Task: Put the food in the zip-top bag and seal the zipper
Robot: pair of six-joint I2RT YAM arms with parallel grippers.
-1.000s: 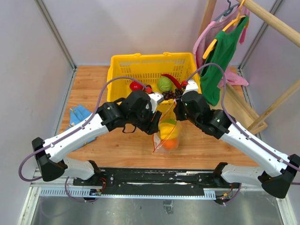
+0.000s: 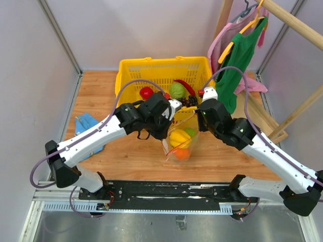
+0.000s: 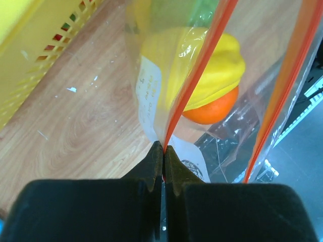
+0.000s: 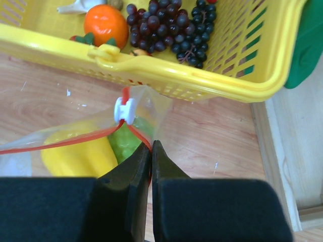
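A clear zip top bag (image 2: pixel 192 150) with red-orange zipper strips hangs between my two grippers, its mouth open. Inside it lie a yellow pepper-like food (image 3: pixel 222 70), an orange fruit (image 3: pixel 217 108) and something green (image 4: pixel 123 142). My left gripper is shut on one zipper edge of the bag; the other red strip (image 3: pixel 282 91) is held by my right gripper. In the right wrist view, my right gripper is shut on the bag's zipper edge, close to the white slider (image 4: pixel 124 111) at the bag's corner.
Right behind the bag stands a yellow basket (image 2: pixel 161 69) with grapes (image 4: pixel 159 22), another orange (image 4: pixel 106 25) and other produce. A blue cloth (image 2: pixel 87 126) lies at left. Garments (image 2: pixel 242 55) hang from a wooden rack at right. Front tabletop is clear.
Over the last second both grippers have moved slightly apart, the right one shifting rightward. The bag's mouth looked narrower halfway through and is spread wider now, with the food shifting inside.
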